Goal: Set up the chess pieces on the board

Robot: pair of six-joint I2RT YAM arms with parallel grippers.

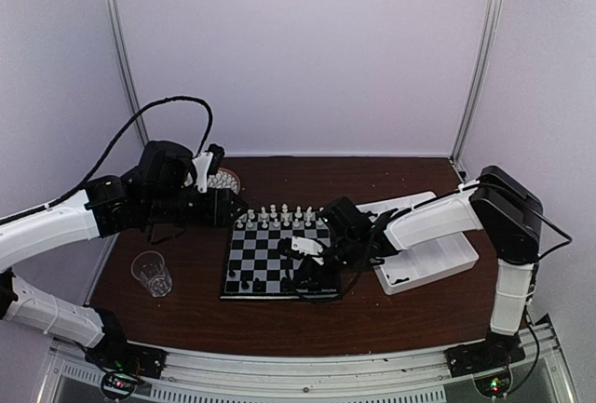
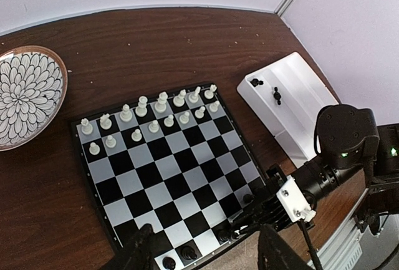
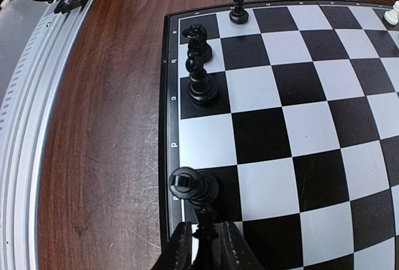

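The chessboard (image 1: 256, 259) carries white pieces in two rows along its far side. Black pieces stand on the near edge: a pawn (image 3: 239, 11), a knight (image 3: 198, 42), a bishop (image 3: 201, 83) and a taller piece (image 3: 193, 184). My right gripper is low at that edge, with a black piece between its fingertips beside the taller piece; whether the fingers grip it is unclear. My left gripper hangs above the board's left part, fingers apart with nothing seen between them.
A white tray (image 2: 280, 120) with a few black pieces lies right of the board. A patterned bowl (image 2: 28, 95) is at back left, a clear glass (image 1: 152, 275) at front left. The table behind the board is clear.
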